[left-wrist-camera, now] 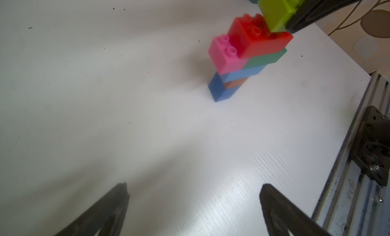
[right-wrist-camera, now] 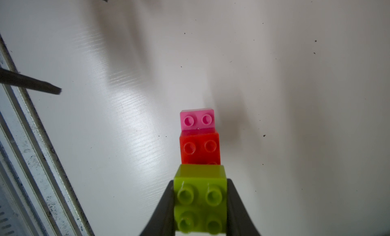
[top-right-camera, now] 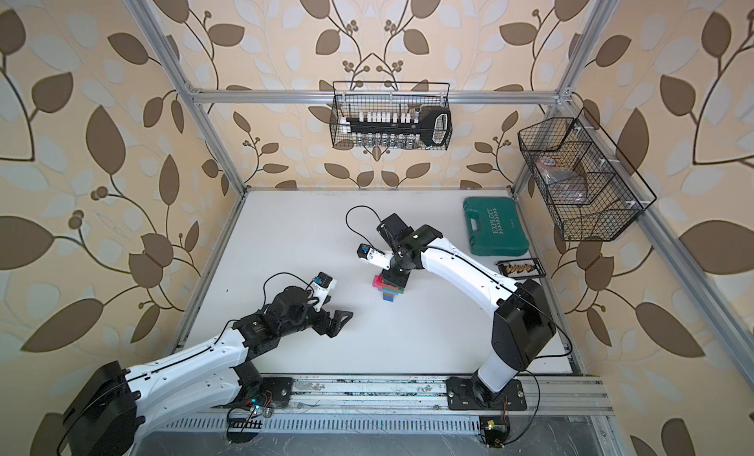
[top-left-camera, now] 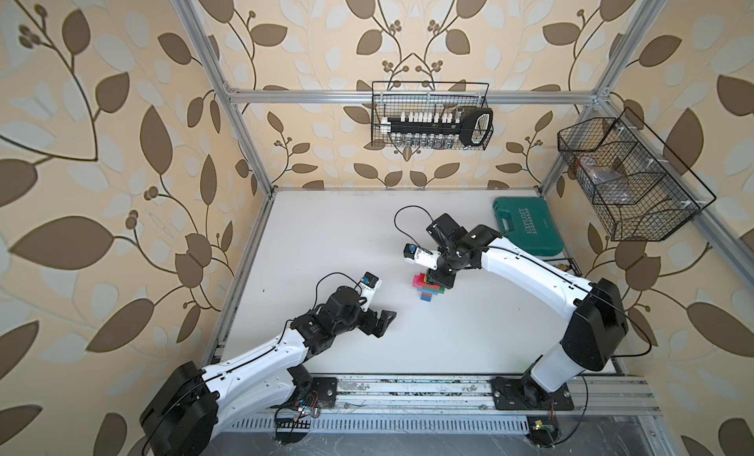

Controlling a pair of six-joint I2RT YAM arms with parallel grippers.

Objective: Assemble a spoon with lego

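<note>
A stack of lego bricks hangs from my right gripper above the white table: a blue brick (left-wrist-camera: 221,89) at the base, thin orange and blue layers above it, then a pink brick (left-wrist-camera: 227,57) beside a green brick (left-wrist-camera: 266,59), and a red brick (left-wrist-camera: 256,40) on top. My right gripper is shut on a lime-green brick (right-wrist-camera: 200,203), held at the red brick's end. In the left wrist view this lime-green brick (left-wrist-camera: 280,8) is joined to the red brick's top. Left of the stack, my left gripper is open and empty.
A green case (top-left-camera: 527,226) lies at the table's back right, with a small dark tray (top-right-camera: 520,267) in front of it. Wire baskets (top-left-camera: 430,118) hang at the back and right. Much of the table's left side (top-left-camera: 314,236) is clear.
</note>
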